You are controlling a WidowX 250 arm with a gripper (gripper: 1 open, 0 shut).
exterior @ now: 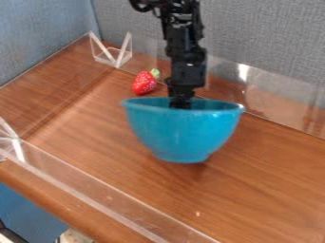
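Note:
A teal bowl (pixel 181 133) is in the middle of the camera view, its rim seen nearly side-on. My black gripper (pixel 181 101) comes down from above to the bowl's back rim, shut on it; the fingertips are partly hidden by the bowl. A red strawberry (pixel 144 83) lies on the wooden surface behind the bowl, to its left.
Clear plastic walls (pixel 89 195) edge the wooden surface (pixel 267 190), with clear angular brackets (pixel 112 52) at the back left corner. Grey padded walls stand behind. The wood to the right and left of the bowl is clear.

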